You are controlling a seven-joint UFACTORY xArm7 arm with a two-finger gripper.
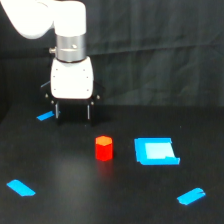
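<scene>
On the dark table, near the middle, stands a red block (104,149) with flat faces. My gripper (74,116) hangs farther back and to the left of it, apart from the block. Its two dark fingers point down, spread well apart, and only empty space shows between them. A blue-edged piece with a pale middle, like a shallow tray (137,147), lies to the right of the block.
Strips of blue tape mark the table: one (21,188) at front left, another (190,196) at front right, and one (45,116) at back left. A dark curtain (150,60) hangs behind. Bare table lies in front of the block.
</scene>
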